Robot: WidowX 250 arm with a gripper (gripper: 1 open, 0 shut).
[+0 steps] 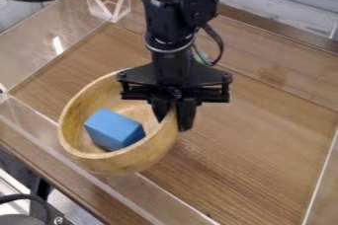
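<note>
A wide tan wooden bowl point(138, 156) holds a blue block point(114, 128) on its left side. My black gripper point(176, 118) comes down from above at the bowl's right rim, shut on that rim. The fingertips are partly hidden by the bowl wall and the gripper body.
The bowl is over a wooden surface point(258, 160) with clear edges at left and right. The right part of the surface is free. A small green item shows behind the arm, and a white structure stands at the back left.
</note>
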